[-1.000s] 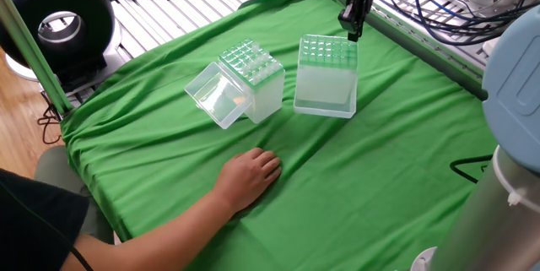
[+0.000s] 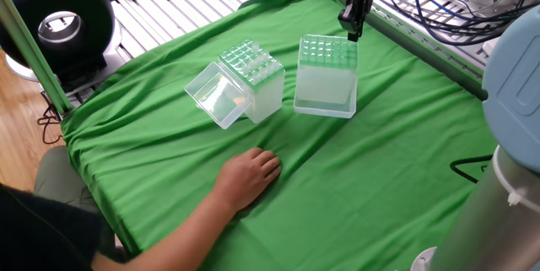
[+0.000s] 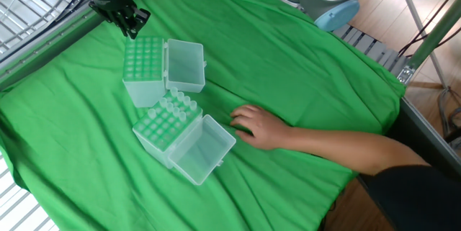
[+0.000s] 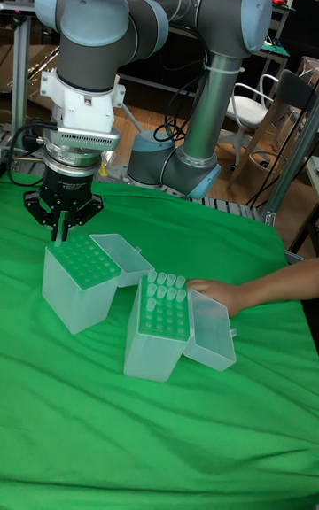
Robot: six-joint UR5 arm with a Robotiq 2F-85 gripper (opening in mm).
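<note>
My gripper (image 4: pixel 61 232) points down at a far corner of a translucent box (image 4: pixel 77 300) with a green grid top. In exterior view 1 the gripper (image 2: pixel 354 36) overlaps that box's (image 2: pixel 326 77) back right corner. Its fingers look close together, with a pale sliver near the tips in exterior view 3; whether they hold it is unclear. No tubes stand up from this box's grid. The second box (image 3: pixel 160 132) has several clear tubes (image 3: pixel 180 101) standing in its grid. Both lids, the first box's lid (image 3: pixel 186 65) and the second's lid (image 3: pixel 204 150), hang open.
A person's hand (image 3: pixel 259 127) rests on the green cloth (image 3: pixel 288 65) near the boxes. Cables (image 2: pixel 451 5) and a metal rail lie behind the gripper. Wide cloth areas in front of the boxes are clear.
My gripper and both boxes have not moved. The person's arm and body have shifted slightly, while the hand stays in place.
</note>
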